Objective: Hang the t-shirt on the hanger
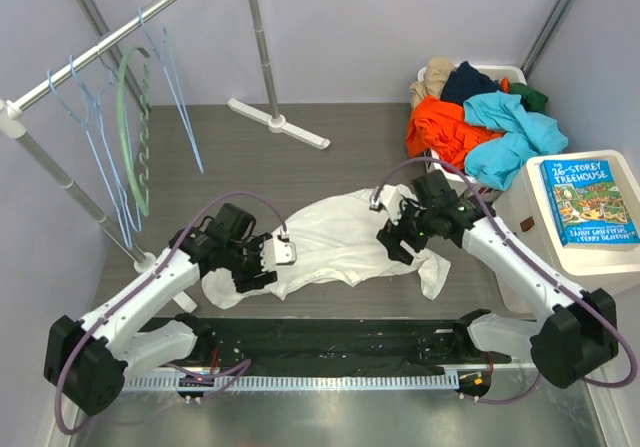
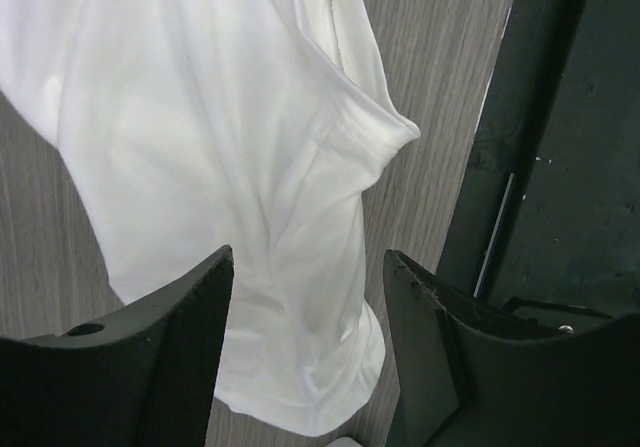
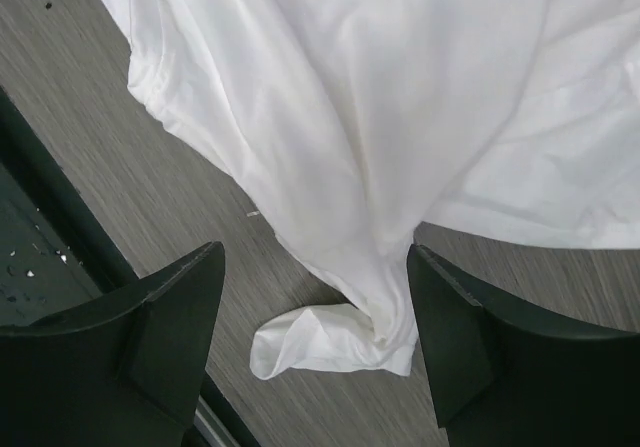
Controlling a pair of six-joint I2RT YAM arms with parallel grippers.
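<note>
A white t shirt (image 1: 330, 237) lies crumpled and stretched sideways on the grey floor. My left gripper (image 1: 265, 277) hovers over its left part; in the left wrist view its fingers (image 2: 175, 357) are apart above the cloth (image 2: 210, 117). My right gripper (image 1: 395, 237) is over the right part, open, with a bunched tail of cloth (image 3: 340, 339) below and between its fingers. Blue and green hangers (image 1: 142, 167) hang on the metal rail (image 1: 90, 49) at the left.
A basket of coloured clothes (image 1: 470, 127) stands at the back right, beside a cream box with a book (image 1: 585, 202) on it. Bare floor (image 1: 250, 157) lies behind the shirt. The rack's feet (image 1: 280, 127) rest on the floor.
</note>
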